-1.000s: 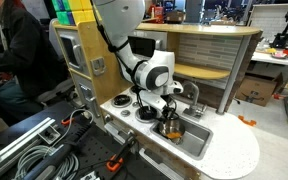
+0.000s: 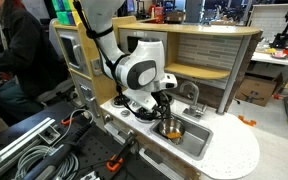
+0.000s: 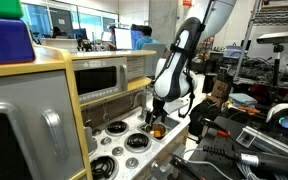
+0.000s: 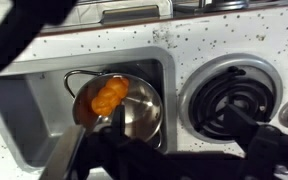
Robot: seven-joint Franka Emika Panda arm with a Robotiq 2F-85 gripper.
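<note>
A metal pot [image 4: 141, 103] sits in the sink [image 2: 193, 143], with an orange item [image 4: 110, 96] inside it near one side. The same pot [image 2: 170, 128] shows below the arm in exterior view 1, and the orange item [image 3: 159, 131] stands out in exterior view 2. My gripper is open, its two dark fingers spread wide and nothing visible between them. It hangs above the counter near the sink wall, between the pot and a black coil burner [image 4: 231, 102]. One finger overlaps the near part of the pot in the wrist view, hiding some of it.
A faucet [image 2: 191, 95] rises behind the sink. Several burners are set into the stovetop beside it, below a microwave [image 3: 101, 82]. A wooden shelf [image 2: 189, 70] hangs at the back. A white round surface [image 2: 227, 148] right of the sink looks clear.
Over the last second the arm has moved away from the pot, leftward and a little up in exterior view 1. The pot and the orange item appear to stay in the sink.
</note>
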